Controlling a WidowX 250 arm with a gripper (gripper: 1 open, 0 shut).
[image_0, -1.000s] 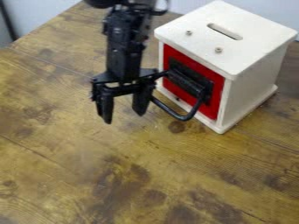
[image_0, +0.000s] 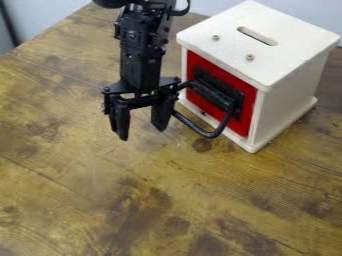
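Observation:
A white wooden box (image_0: 287, 85) stands at the upper right, with two bolts and a slot on top. Its red front panel (image_0: 239, 121) carries a black fixture (image_0: 215, 89) with a bent black bar reaching out to the left. My black gripper (image_0: 140, 119) is left of the box, open above the table, its fingers pointing down with nothing between them. The bar passes beside the gripper's body; whether they touch is unclear.
The wooden table (image_0: 107, 200) is bare in the foreground and to the left. A pale wall shows at the top left corner.
The arm looks blurred a second ago and sharp now, with very little shift in position. The box stands unchanged.

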